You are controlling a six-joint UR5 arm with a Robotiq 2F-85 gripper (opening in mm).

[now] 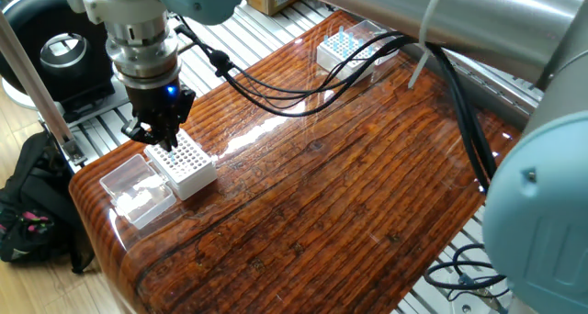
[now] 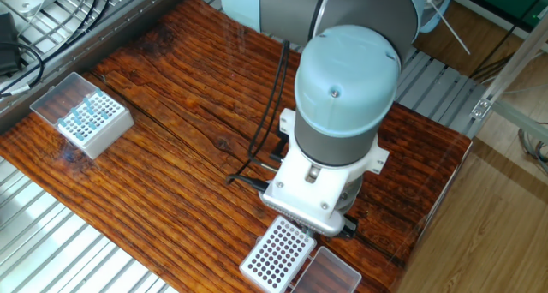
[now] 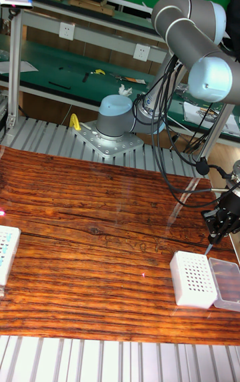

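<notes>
Over the near white tip rack (image 1: 186,162), its top a grid of mostly empty holes, my black gripper (image 1: 168,146) points downward. In exterior view 3, the gripper (image 3: 214,239) has its fingers together around a slim blue tip (image 3: 209,248), which reaches down to the corner of the rack (image 3: 193,280) beside the lid. Whether the tip's lower end sits in a hole is too small to tell. From above, the arm hides the fingers, and the near rack (image 2: 278,254) shows just below them. Another white rack (image 2: 104,128), holding several blue tips (image 2: 84,113), stands far away.
A clear open lid (image 1: 138,191) lies against the near rack, close to the table's edge. Black cables (image 1: 276,103) hang from the arm above the table. Between the two racks the glossy wooden table (image 1: 303,204) is bare.
</notes>
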